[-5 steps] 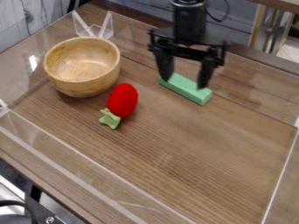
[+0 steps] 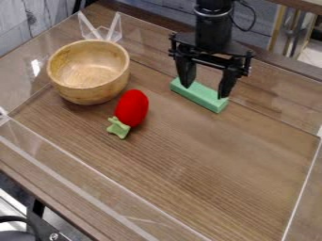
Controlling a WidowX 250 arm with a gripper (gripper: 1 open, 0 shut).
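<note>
My black gripper (image 2: 205, 81) stands open above the green block (image 2: 199, 95), its fingers pointing down on either side, near the upper middle of the table. A red object (image 2: 131, 108) with green leaves, like a toy strawberry, lies left of centre. A tan bowl (image 2: 89, 73) sits at the left.
The brown wooden table (image 2: 201, 179) is clear across the front and right. Dark edges and cables show at the back and at the bottom left.
Over the last second my gripper has moved, most recently a little to the right over the green block. The block, red object and bowl look unmoved.
</note>
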